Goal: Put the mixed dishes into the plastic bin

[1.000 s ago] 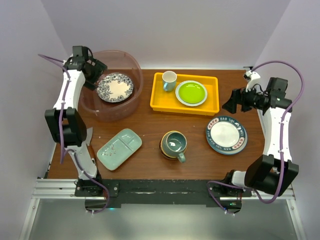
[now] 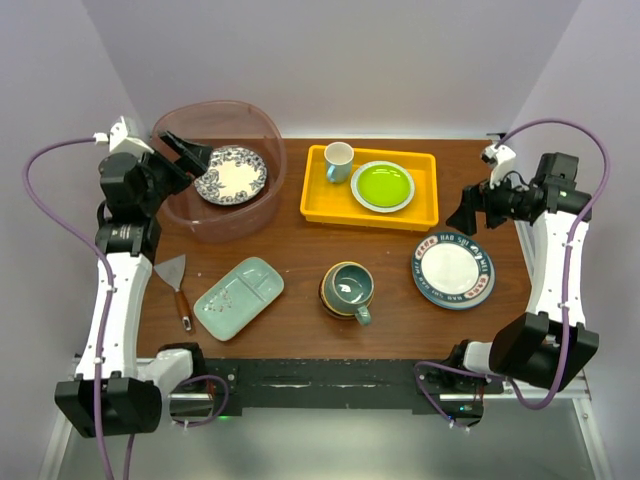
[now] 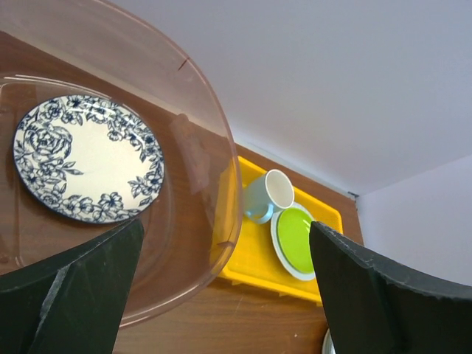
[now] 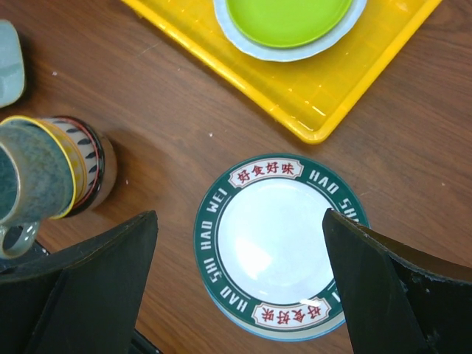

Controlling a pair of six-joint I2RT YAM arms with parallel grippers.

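A floral plate (image 2: 232, 176) lies flat inside the clear plastic bin (image 2: 213, 230) at the back left. Over the bin's left side, my left gripper (image 2: 190, 158) stands open and empty; its wrist view shows the plate (image 3: 92, 158) apart from the fingers. My right gripper (image 2: 470, 212) is open, with nothing held, above and behind the green-rimmed plates (image 2: 452, 270) on the right. A green mug (image 2: 350, 287) sits on stacked bowls at the front middle. The pale green divided dish (image 2: 238, 298) rests left of it.
In a yellow tray (image 2: 315, 206) at the back stand a white-and-blue mug (image 2: 338, 160) and a green plate (image 2: 383, 186). A wood-handled spatula (image 2: 177, 285) lies left of the divided dish. Bare table separates the tray and the stacked bowls.
The left arm has swung outward and its gripper has shifted toward the front, staying over the bin's left side. The right arm and the dishes look still.
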